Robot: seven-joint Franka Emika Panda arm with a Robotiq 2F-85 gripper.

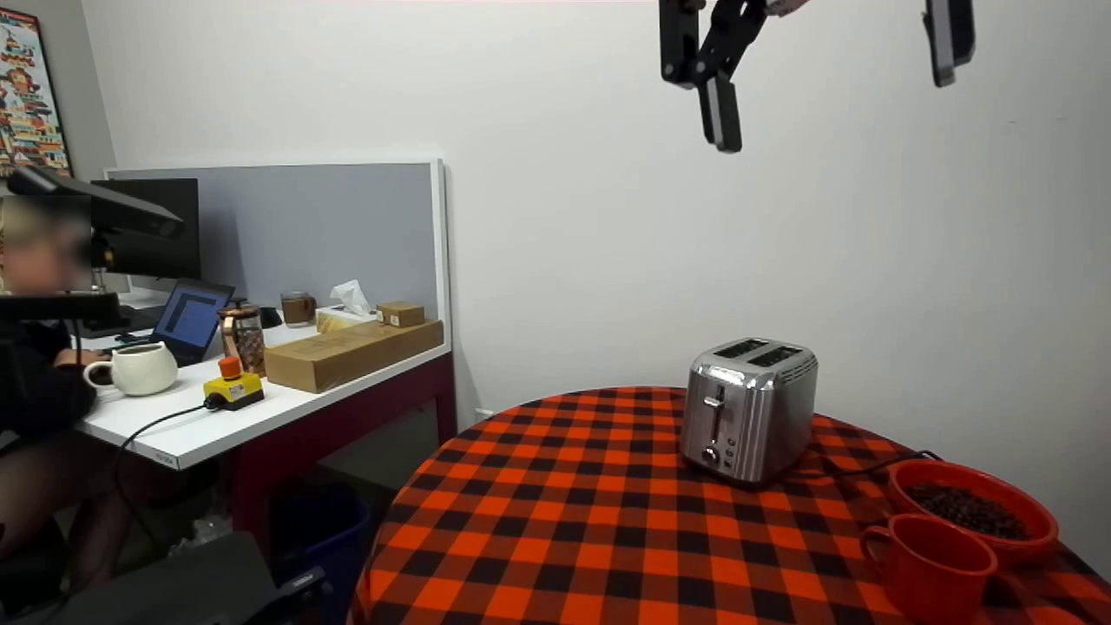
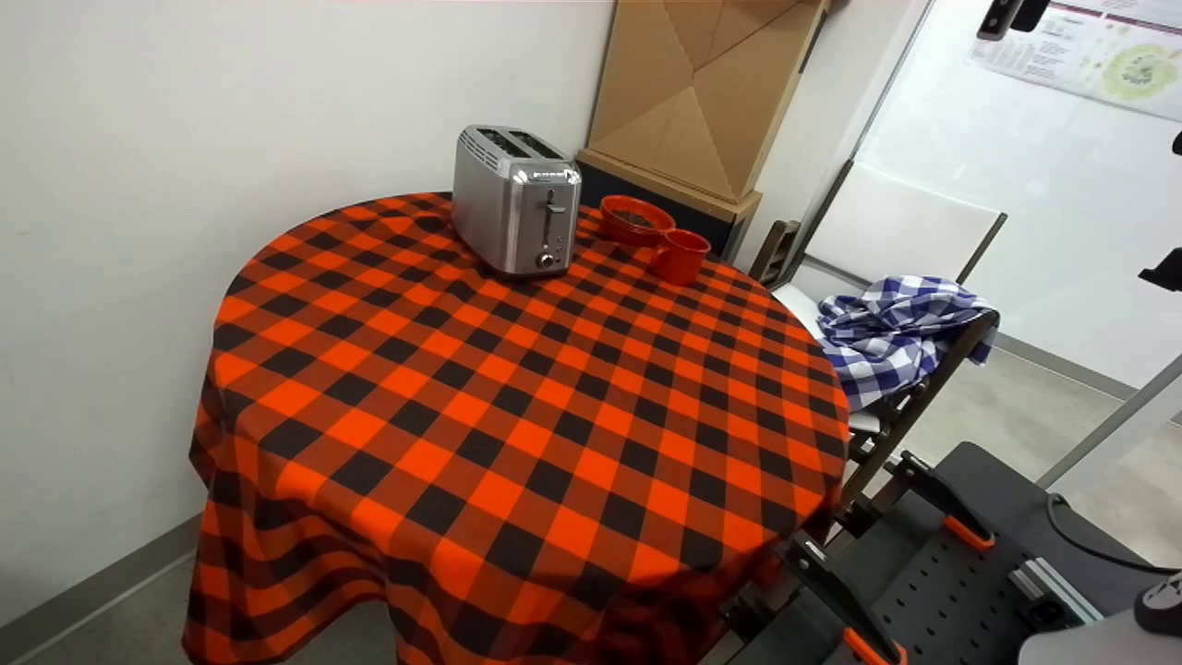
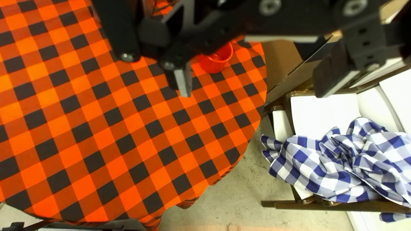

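My gripper (image 1: 835, 109) hangs high above the table, its fingers wide apart with only the wall showing between them. In the wrist view the same gripper stands open, well clear of everything below. A red mug (image 1: 937, 568) is upright at the table's right side, and just behind it sits a red bowl (image 1: 974, 509) of dark beans. Farther left stands a silver toaster (image 1: 747, 411) with two empty-looking slots. In exterior view 2 the toaster (image 2: 517, 201), bowl (image 2: 636, 220) and mug (image 2: 681, 257) are grouped toward the back of the table.
The round table wears a red-and-black checked cloth (image 2: 443, 421); its front and left are bare. A cable (image 1: 875, 467) runs behind the toaster. Beside the table, a blue-and-white checked cloth (image 2: 903, 332) lies crumpled on a chair. A cardboard panel (image 2: 698, 100) rises behind the bowl.
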